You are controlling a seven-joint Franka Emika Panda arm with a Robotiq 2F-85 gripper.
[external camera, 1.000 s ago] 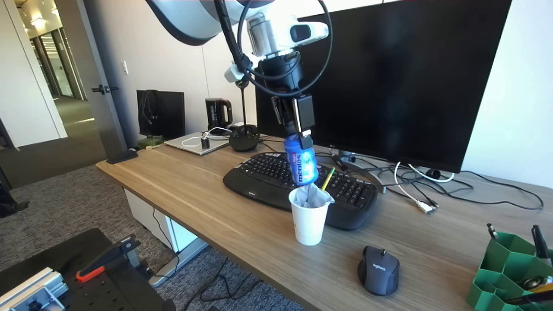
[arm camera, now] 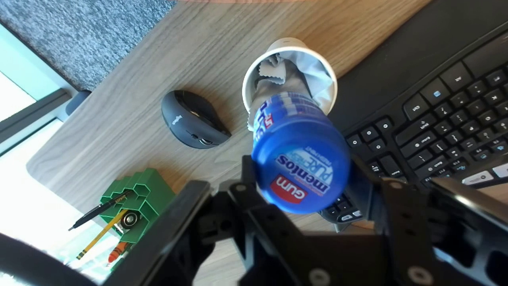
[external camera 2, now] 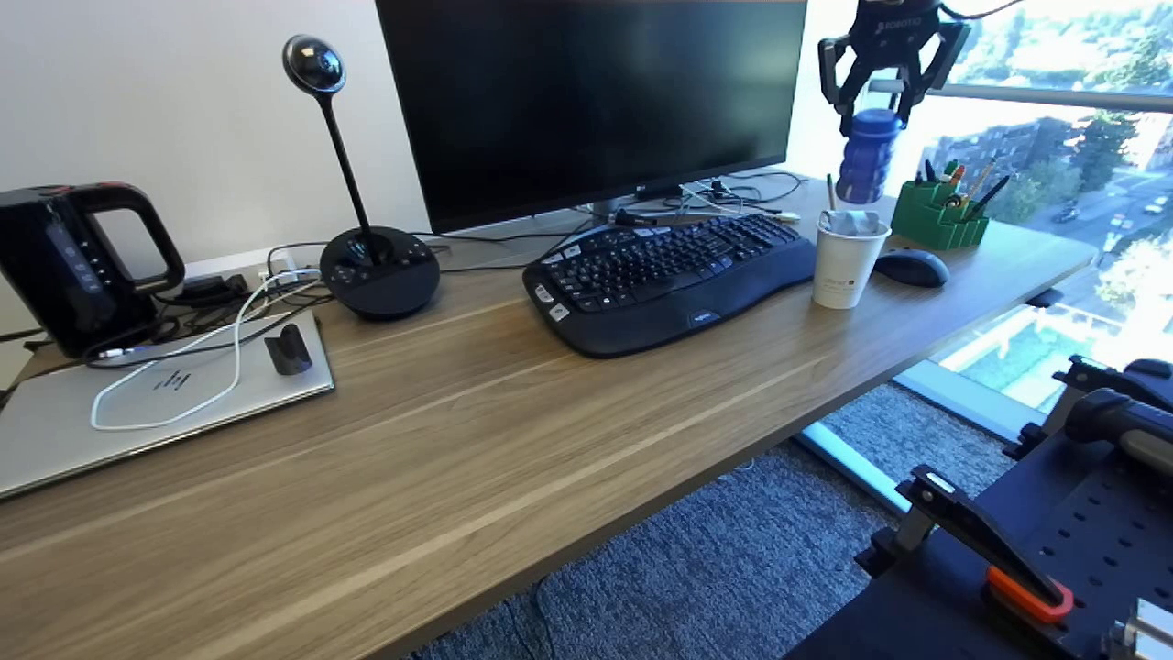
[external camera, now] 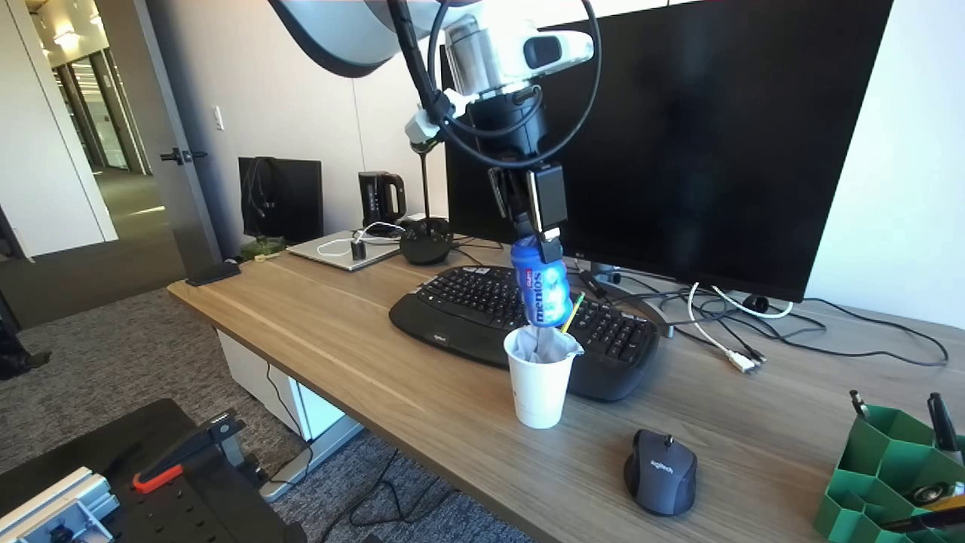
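A blue Mentos gum bottle (external camera: 543, 288) hangs from my gripper (external camera: 540, 244), which is shut on its lid end. In the wrist view the bottle's round blue lid (arm camera: 301, 174) faces the camera, gripped between the two black fingers. Below the bottle, a white paper cup (external camera: 537, 389) stands upright on the desk with crumpled grey cloth or wrapper (arm camera: 271, 78) and a yellow-green pencil (external camera: 572, 312) in it. In exterior view 2 the bottle (external camera 2: 869, 156) is above the cup (external camera 2: 844, 264), slightly to the right of its mouth. Whether its lower end touches the wrapper is unclear.
A black keyboard (external camera: 452, 312) lies close behind the cup, under a large monitor (external camera: 715, 136). A dark mouse (external camera: 661, 472) and a green pen holder (external camera: 882, 452) are to the right. Bare desk (external camera 2: 440, 484) stretches along the front left.
In exterior view 1, the arm and the held bottle have shifted a little to the right. The cup, mouse and keyboard have stayed where they were.
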